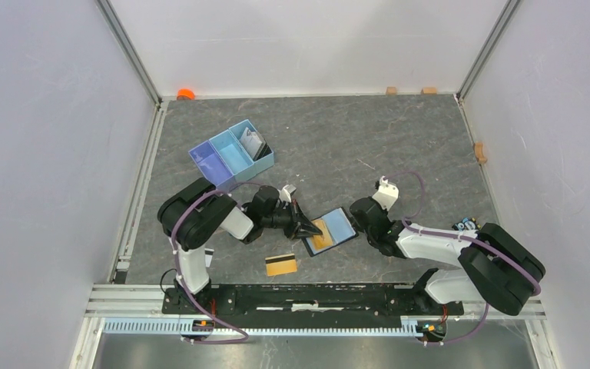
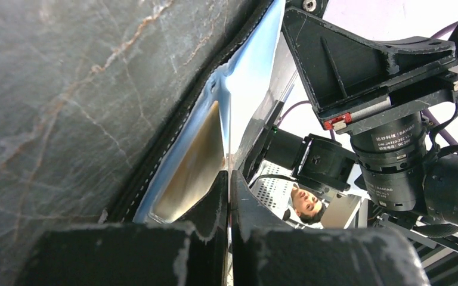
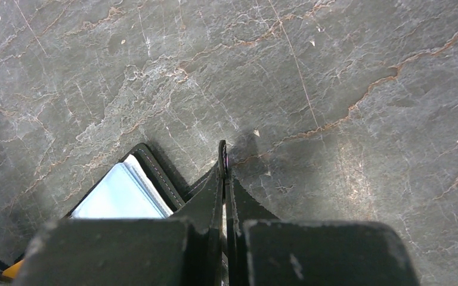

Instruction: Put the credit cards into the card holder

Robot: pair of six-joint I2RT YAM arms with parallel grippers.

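Note:
The card holder, black-edged with pale blue sleeves, lies open on the table between the grippers. My left gripper is shut on a thin card, seen nearly edge-on in the left wrist view, its lower end down at the blue sleeve; how far it sits inside cannot be told. A gold card shows on the holder's left part. At the holder's right corner my right gripper is shut, with a thin black piece of the holder's edge showing between its fingertips. Another gold card lies loose on the table.
A blue divided box with items in its right compartment stands at the back left. A white card lies partly under the left arm. A small patterned object is at the far right. The table's back middle is clear.

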